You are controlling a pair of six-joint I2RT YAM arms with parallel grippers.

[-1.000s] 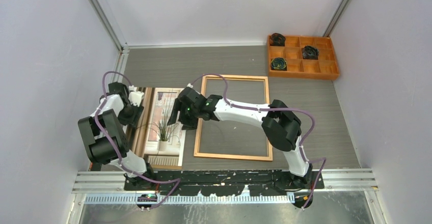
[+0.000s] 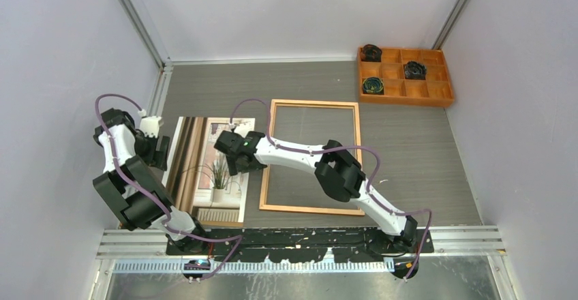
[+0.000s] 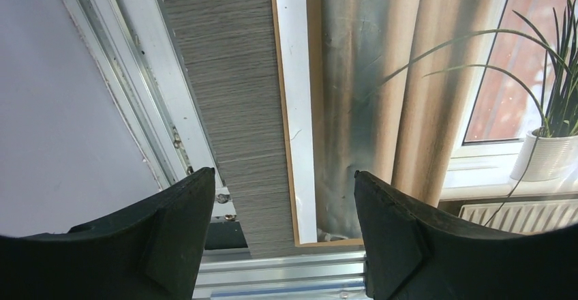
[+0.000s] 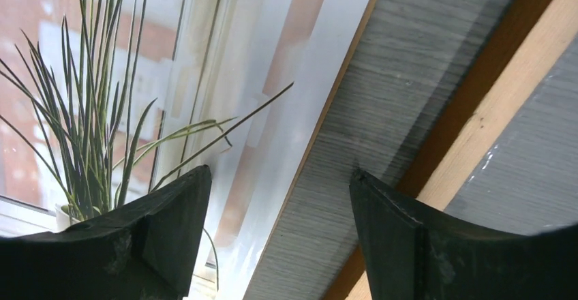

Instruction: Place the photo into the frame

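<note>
The photo [image 2: 221,177], showing brown curtains and a potted plant by a window, lies flat on the left of the table. Over its left edge stands my left gripper [image 2: 158,155], open. In the left wrist view the photo's white border [image 3: 298,109] runs between the spread fingers, with nothing held. Above the opposite edge is my right gripper [image 2: 244,167], likewise open. Its wrist view has the photo's right border [image 4: 300,102] passing between its fingers. The empty wooden frame [image 2: 313,209] rests to the right, partly covered by my right arm.
An orange compartment box [image 2: 426,90] with several dark coils stands at the back right. Only a narrow strip of table [image 4: 320,191] separates photo and frame. A metal rail [image 3: 136,75] runs close along the left side.
My left gripper has moved left, from over the photo to its left edge. The right one shifted left and a little nearer the front. Photo and frame lie unmoved.
</note>
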